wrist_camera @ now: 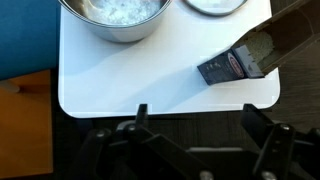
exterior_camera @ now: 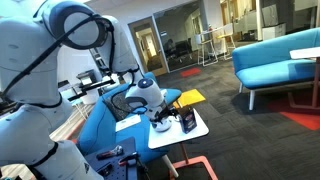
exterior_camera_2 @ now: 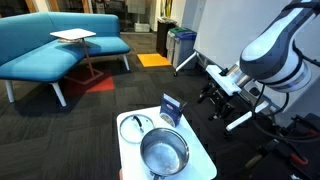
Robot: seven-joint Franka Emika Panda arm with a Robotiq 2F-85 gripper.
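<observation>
A steel pot [exterior_camera_2: 163, 158] stands on the small white table [wrist_camera: 130, 88], with its glass lid [exterior_camera_2: 134, 128] lying flat beside it. Near a table edge there is a dark box [exterior_camera_2: 172, 108]; in the wrist view this box [wrist_camera: 228, 67] shows an open top with something pale inside. My gripper is open, its fingers wide apart and nothing between them. In exterior view 2 the gripper [exterior_camera_2: 206, 94] hangs above floor level just off the table's edge, to the right of the box and apart from it.
A blue sofa [exterior_camera_2: 60, 55] with another white side table [exterior_camera_2: 74, 35] stands farther off. Blue seating [exterior_camera: 95, 130] borders the near table. Dark carpet [exterior_camera: 240, 135] beyond the table is open.
</observation>
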